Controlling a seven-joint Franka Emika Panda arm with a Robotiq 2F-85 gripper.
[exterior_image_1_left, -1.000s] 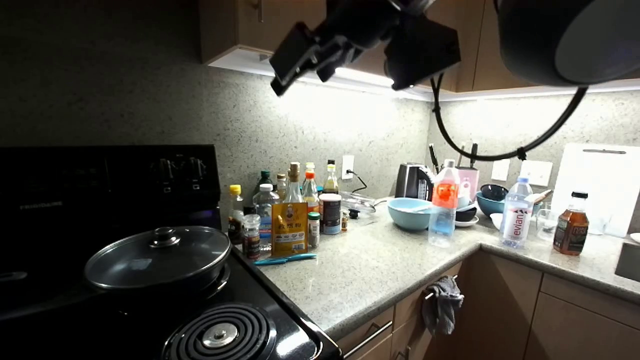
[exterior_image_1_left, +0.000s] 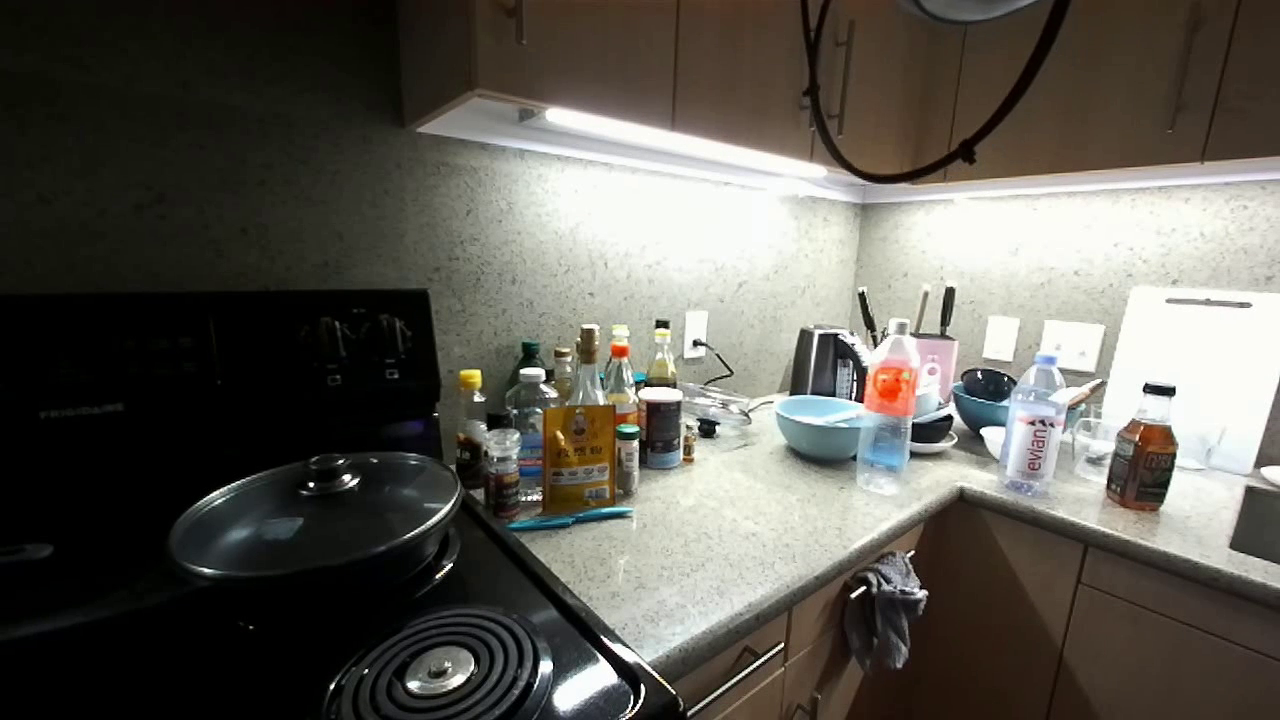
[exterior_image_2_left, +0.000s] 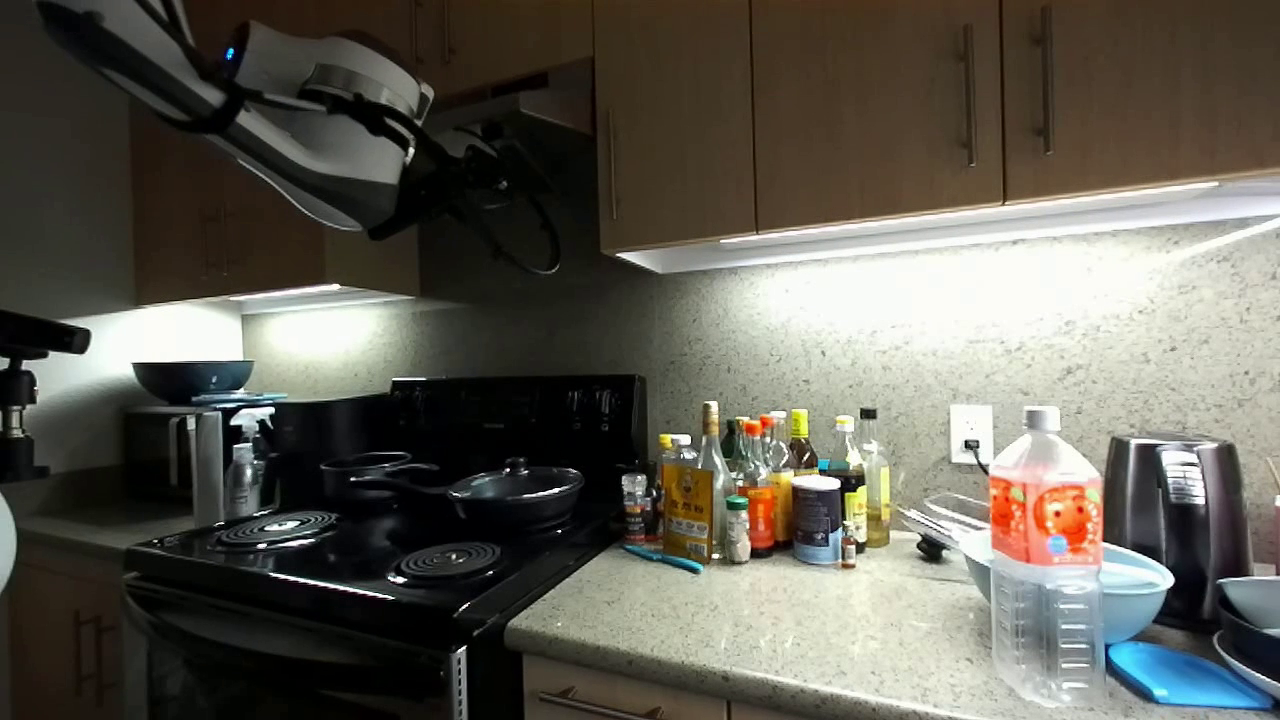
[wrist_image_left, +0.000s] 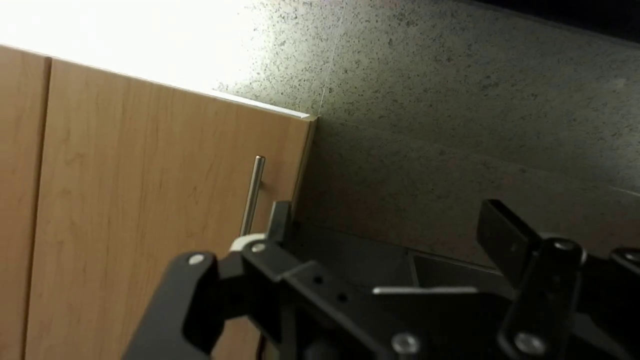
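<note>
In the wrist view my gripper is open, its two black fingers wide apart with nothing between them. Beyond the gap lies the dark speckled wall, and the left finger overlaps the edge of a wooden upper cabinet (wrist_image_left: 150, 180) near its metal handle (wrist_image_left: 253, 195). In exterior view 2 the arm (exterior_image_2_left: 324, 132) is raised high at the upper left, above the stove; the gripper's fingers are too dark to make out there. Exterior view 1 shows only a hanging cable (exterior_image_1_left: 882, 180) of the arm at the top.
A lidded pan (exterior_image_1_left: 318, 516) sits on the black stove (exterior_image_2_left: 348, 588). Several bottles and a yellow packet (exterior_image_1_left: 578, 458) crowd the counter beside it. A tall bottle (exterior_image_2_left: 1046, 564) and a light blue bowl (exterior_image_1_left: 819, 428) stand farther right. The front stretch of counter (exterior_image_1_left: 672, 576) is clear.
Objects on the counter and stove look unmoved.
</note>
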